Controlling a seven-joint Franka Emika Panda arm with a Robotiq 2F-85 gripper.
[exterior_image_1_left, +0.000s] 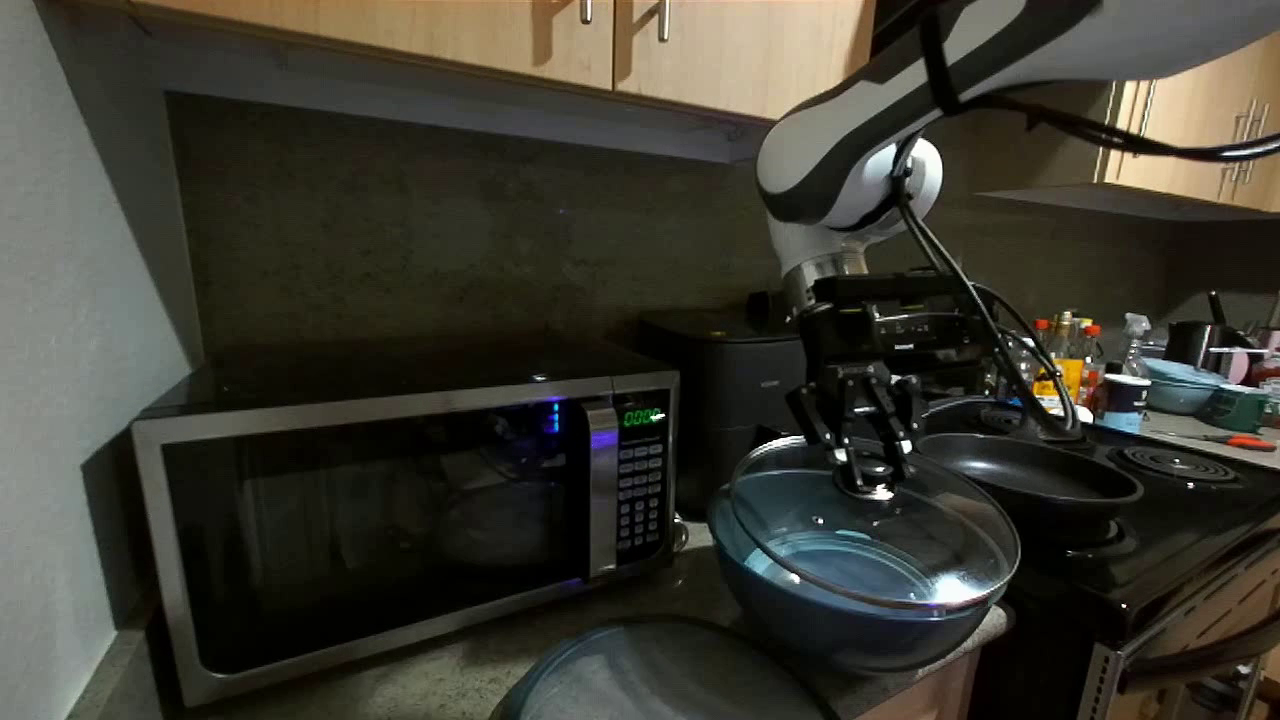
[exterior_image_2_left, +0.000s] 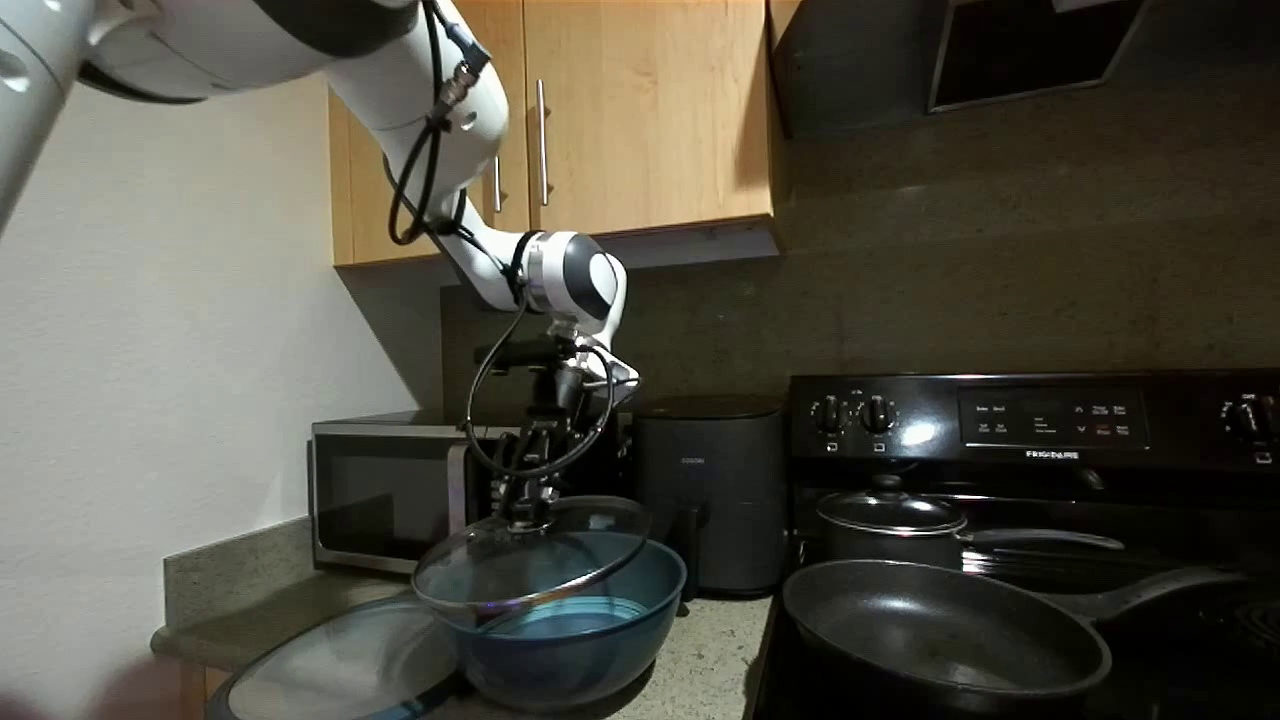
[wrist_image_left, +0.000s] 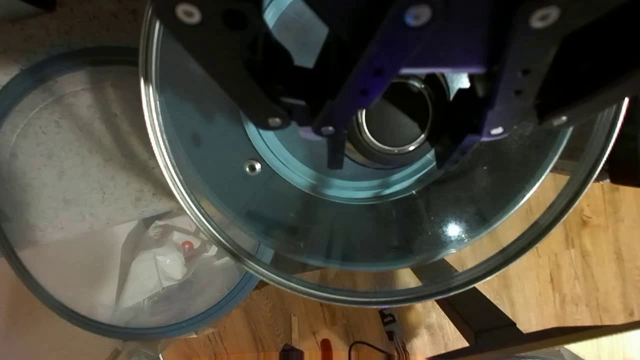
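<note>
A clear glass lid with a metal rim hangs tilted above the blue bowl. My gripper is shut on the lid's dark round knob; its fingers stand on either side of the knob in the wrist view. The bowl rests on the counter, and its ringed bottom shows through the glass. In exterior view 2 the lid slopes down at the left, over the bowl. Whether its low edge touches the bowl's rim is hard to tell.
A second round lid, clear with a blue rim, lies on the counter beside the bowl. The microwave stands to the left, an air fryer behind. A black frying pan and a lidded pot occupy the stove.
</note>
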